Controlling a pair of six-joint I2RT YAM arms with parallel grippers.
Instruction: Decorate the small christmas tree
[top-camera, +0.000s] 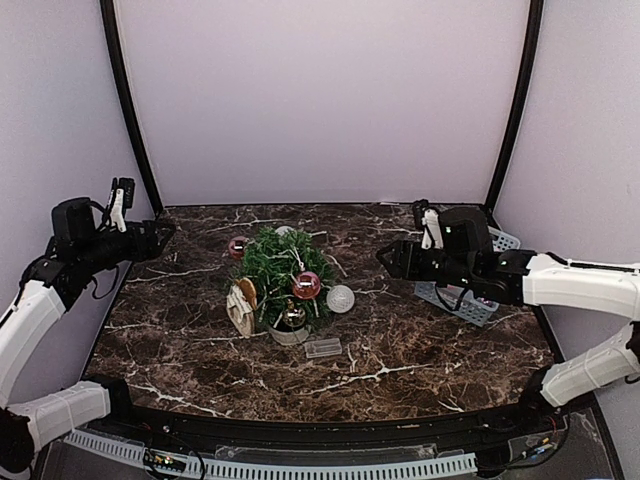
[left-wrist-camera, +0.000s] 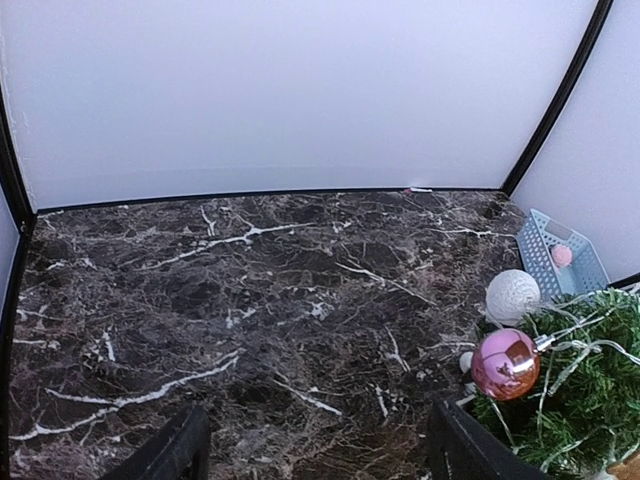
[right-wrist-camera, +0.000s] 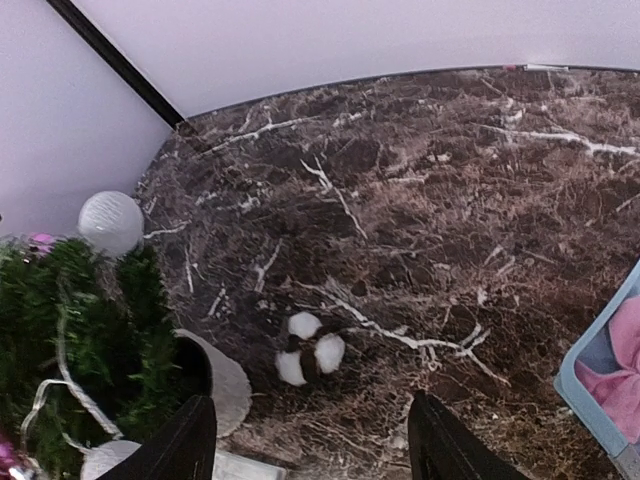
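Observation:
The small green tree (top-camera: 265, 265) stands mid-table in a pot, hung with pink baubles (top-camera: 306, 285), a gold bauble (top-camera: 294, 316), a white bauble (top-camera: 340, 298) and wooden pieces (top-camera: 242, 305). My left gripper (top-camera: 158, 236) is raised at the left, apart from the tree, open and empty (left-wrist-camera: 318, 452). My right gripper (top-camera: 396, 258) hangs at the right between tree and basket, open with nothing between its fingers. In the right wrist view a cluster of white balls (right-wrist-camera: 330, 352) lies on the table beside the tree.
A light-blue basket (right-wrist-camera: 590, 400) with pink items inside stands at the right. A clear small box (top-camera: 323, 348) lies in front of the tree. The back and left of the marble table are clear.

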